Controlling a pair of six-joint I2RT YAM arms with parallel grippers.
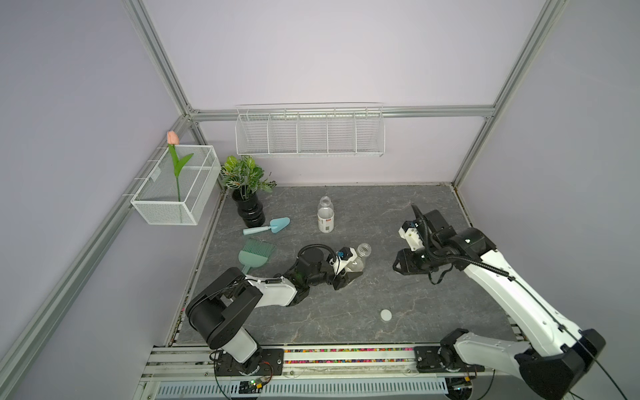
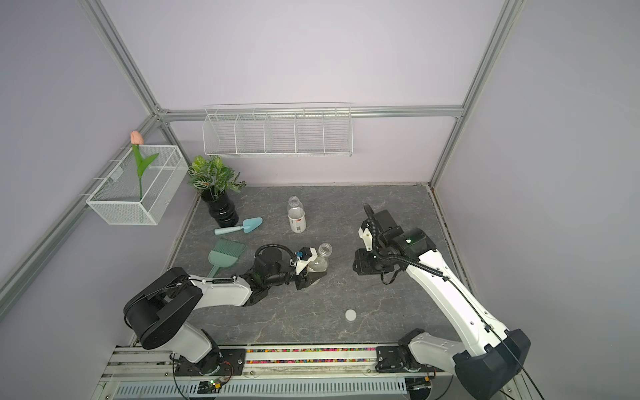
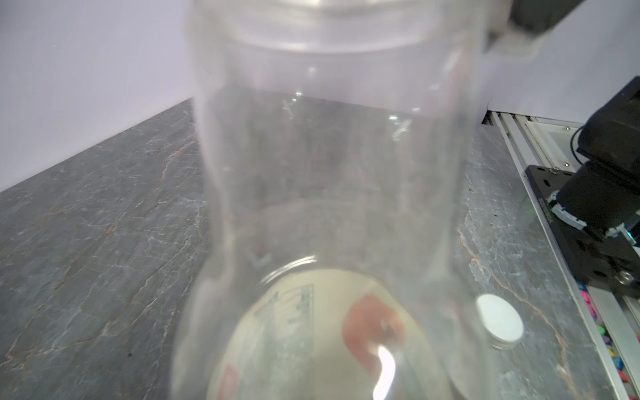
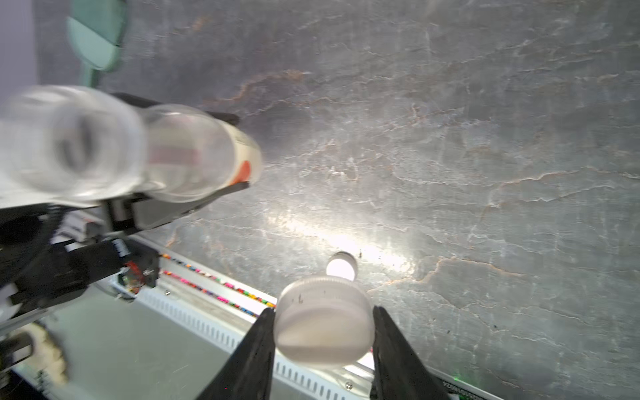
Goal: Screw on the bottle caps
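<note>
A clear bottle (image 3: 333,166) without a cap stands between the fingers of my left gripper (image 1: 352,272), which is shut on it. Its open mouth (image 4: 73,150) shows in the right wrist view. In that view my right gripper is shut on a white cap (image 4: 324,323), raised well above the table and to the right of the held bottle. A second white cap (image 1: 386,314) lies on the table near the front. Farther back a second bottle (image 1: 325,214) stands upright, also uncapped.
A green brush (image 1: 254,253), a blue trowel (image 1: 270,226) and a black vase with a plant (image 1: 248,203) occupy the left side. White wire baskets (image 1: 310,133) hang on the back wall. Much of the right half of the table is clear.
</note>
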